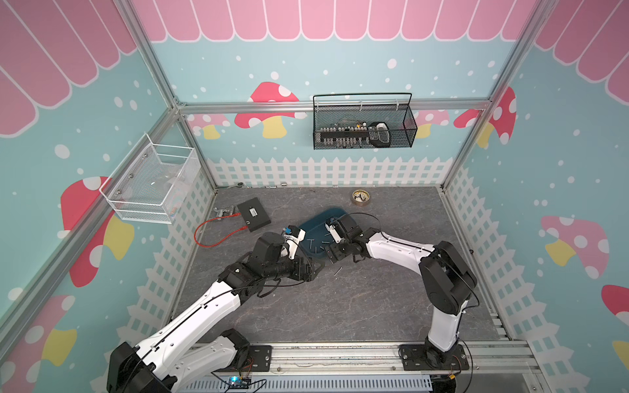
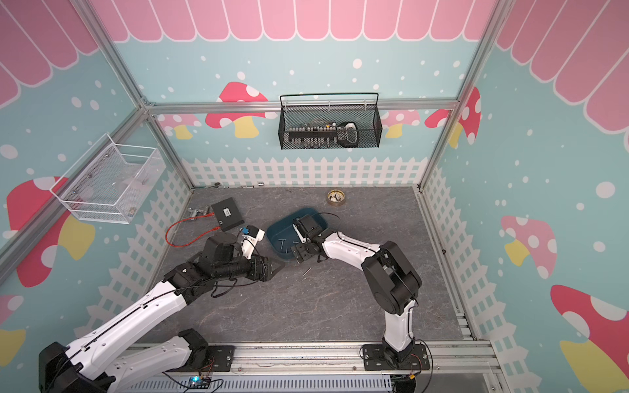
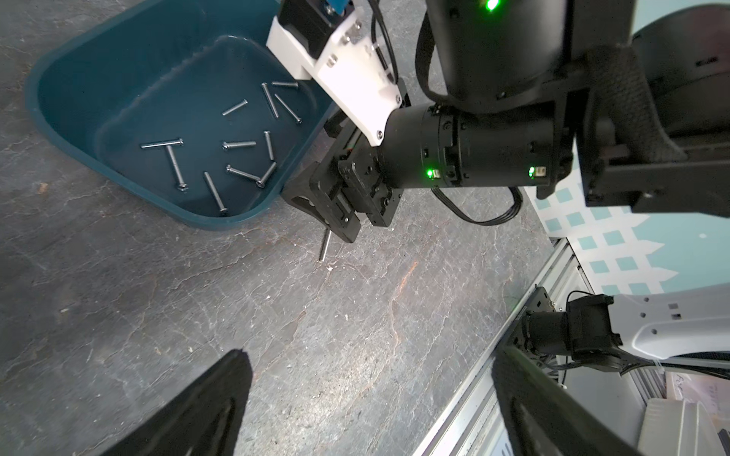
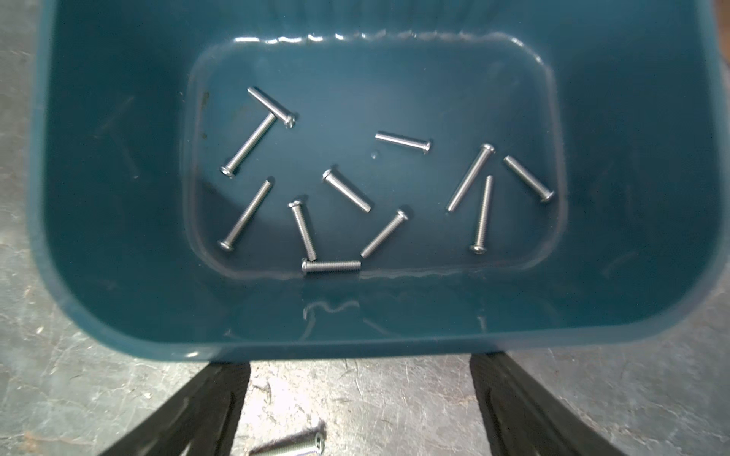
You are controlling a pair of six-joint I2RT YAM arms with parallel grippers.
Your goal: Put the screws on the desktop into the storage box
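A dark teal box (image 4: 372, 319) holds several silver screws (image 4: 394, 141) on its floor. One loose screw lies on the desk outside its near rim; in the right wrist view a screw (image 4: 289, 448) shows there too. My left gripper hangs open over bare desk at the box's near left, nothing between its fingers. My right gripper is open at the near rim, low beside that screw, with no screw seen held in it.
At the back left lie a dark grey case (image 1: 253, 209) and a red cable (image 1: 209, 244). A round tin (image 1: 360, 196) stands at the back. The desk's front is clear.
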